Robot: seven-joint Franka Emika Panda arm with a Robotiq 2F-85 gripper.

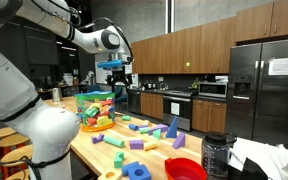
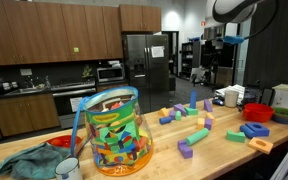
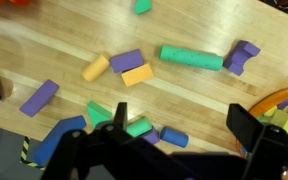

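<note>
My gripper is open above the wooden table, its black fingers wide apart with nothing held between them. Below it in the wrist view lie a long green block, a purple block, an orange block, an orange cylinder and a purple arch-like block. Lower down are a blue cylinder and a large blue block. A clear container with a green top band is filled with colourful blocks and stands at the table's near edge in exterior view 2.
A red bowl and a black jar stand at the table's right in exterior view 1. White mug and teal cloth are near the container in exterior view 2. Bare tabletop shows between the scattered blocks.
</note>
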